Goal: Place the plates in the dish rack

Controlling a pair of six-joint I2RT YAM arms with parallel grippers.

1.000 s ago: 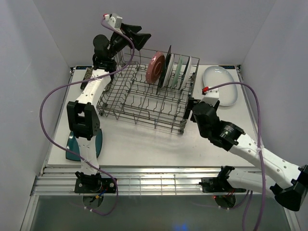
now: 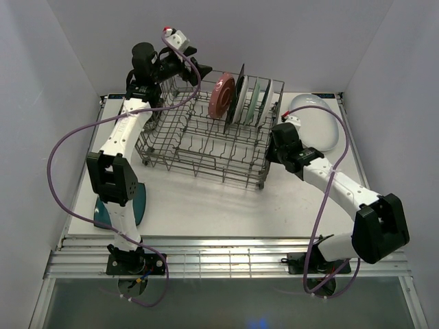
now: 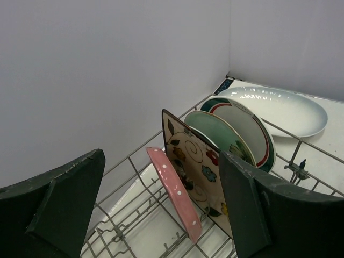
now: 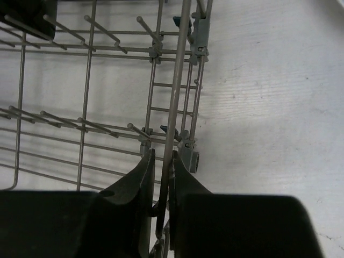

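The wire dish rack [image 2: 206,161] holds plates in its back rows: a pink dotted plate [image 2: 221,96], a patterned square plate [image 3: 195,166], a green plate [image 3: 223,129] and pale ones. My left gripper [image 2: 192,68] is open above the rack's back left, pointing toward the plates, with nothing between its fingers. My right gripper [image 2: 274,149] is shut on the rack's right side rail [image 4: 173,102], as the right wrist view shows.
A white oval plate [image 2: 317,127] lies on the white surface right of the rack. A teal plate lies at the front left. Walls close in the sides and back. The front middle is clear.
My right arm has swung inward, its wrist moving slightly up and left at the rack's right side. The left gripper has turned and shifted slightly right.
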